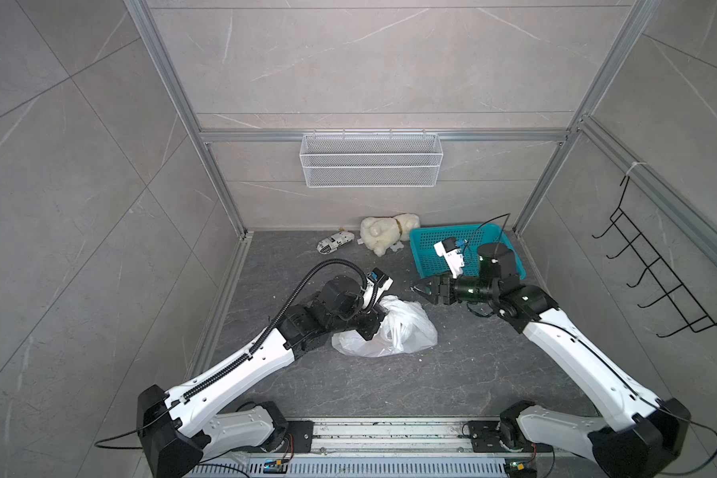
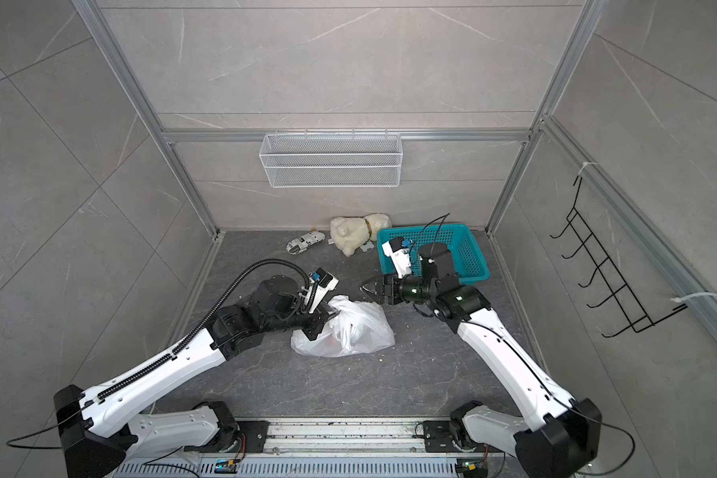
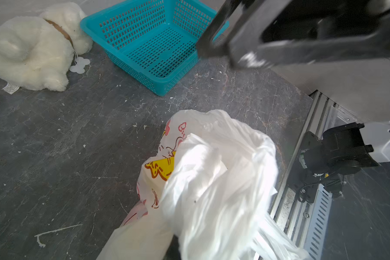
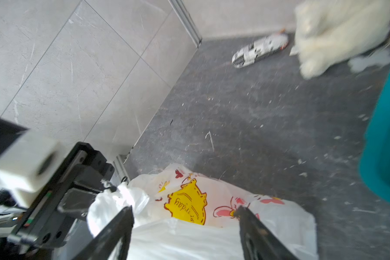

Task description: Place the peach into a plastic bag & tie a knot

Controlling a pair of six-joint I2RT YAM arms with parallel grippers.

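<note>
A white plastic bag (image 1: 402, 334) with red and yellow print lies bunched mid-floor, its top gathered and crumpled (image 3: 216, 195); the peach is not visible. My left gripper (image 1: 374, 318) is low at the bag's top left, largely hidden by plastic in its wrist view; from the right wrist view it is against the gathered plastic (image 4: 117, 203), and whether plastic is between its fingers is unclear. My right gripper is open above the bag's right side, its two fingers apart over the plastic, holding none that shows.
A teal basket (image 3: 156, 82) stands at the back right, a cream plush toy (image 2: 354, 235) beside it, a small patterned object (image 2: 302, 243) farther left. A white wire shelf and a black hook rack hang on the walls. The floor in front is clear.
</note>
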